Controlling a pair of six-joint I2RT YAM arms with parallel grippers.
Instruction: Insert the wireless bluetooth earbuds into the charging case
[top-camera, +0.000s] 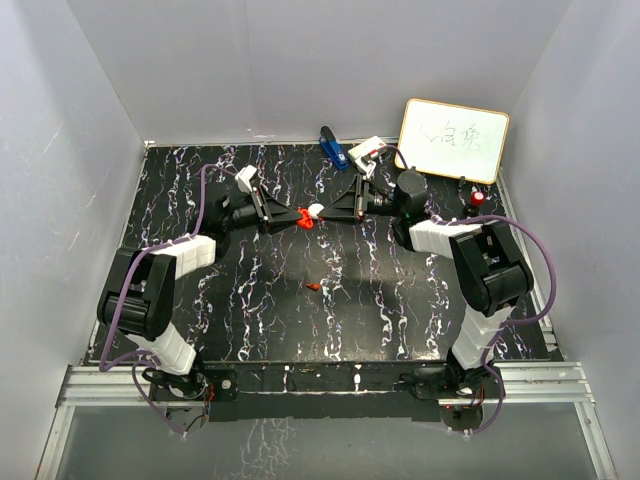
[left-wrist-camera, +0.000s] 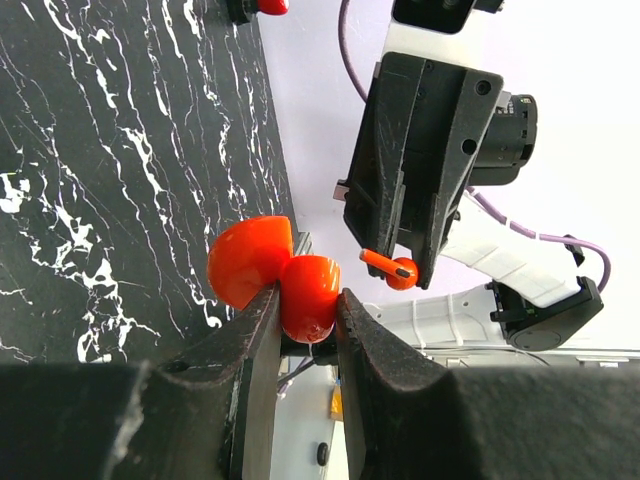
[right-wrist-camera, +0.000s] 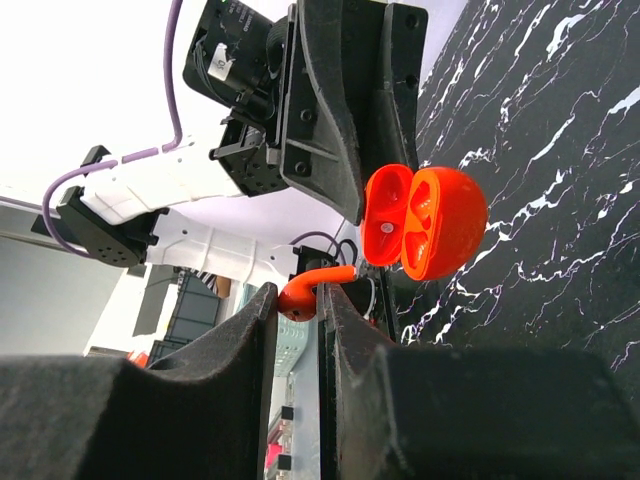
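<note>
My left gripper is shut on the red-orange charging case (left-wrist-camera: 250, 260), which hangs open with its lid up and its slots facing my right gripper. My right gripper is shut on a red-orange earbud (right-wrist-camera: 298, 295), stem pointing toward the case, just below and beside it in the right wrist view, apart from it. In the top view the two grippers nearly meet at mid-table. A second earbud (top-camera: 314, 286) lies on the dark marble table (top-camera: 260, 320) in front of them.
A white round object (top-camera: 316, 211) sits between the grippers in the top view. At the back stand a blue object (top-camera: 332, 148), a pale box (top-camera: 365, 150) and a whiteboard (top-camera: 450, 140); a red-topped dark item (top-camera: 475, 200) is at the right. The front of the table is mostly clear.
</note>
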